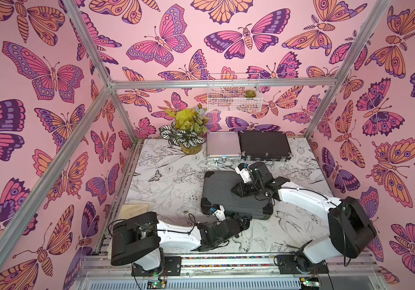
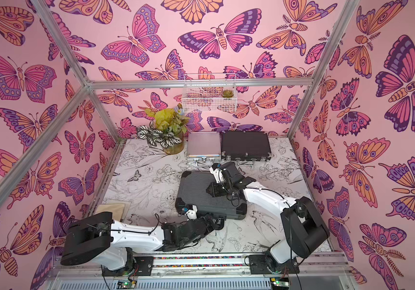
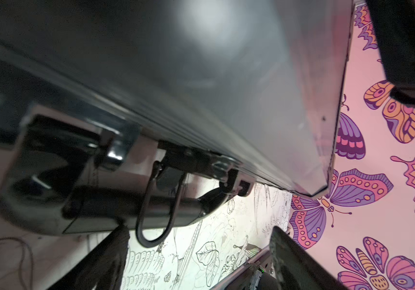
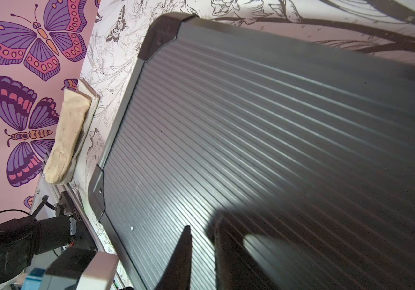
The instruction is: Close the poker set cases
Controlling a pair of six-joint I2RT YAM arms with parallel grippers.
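A dark ribbed case (image 1: 224,187) lies flat in mid-table with its lid down. My left gripper stands open at the case's front side. In the left wrist view a wire latch loop (image 3: 172,220) hangs loose from the latch beside the black handle (image 3: 130,205), in front of my left fingers. Over the lid is my right gripper, its fingers drawn together, pressing on or just above the ribbed surface; contact is hard to judge. Nothing shows between those fingers. Behind, a silver case (image 1: 223,144) and a black case (image 1: 265,145) stand side by side with lids down.
A potted plant (image 1: 190,145) is left of the back cases, with a wire basket (image 1: 234,104) on the wall above. A folded cream cloth (image 4: 67,135) lies at the left edge. Free tabletop extends left of the dark case and to its right.
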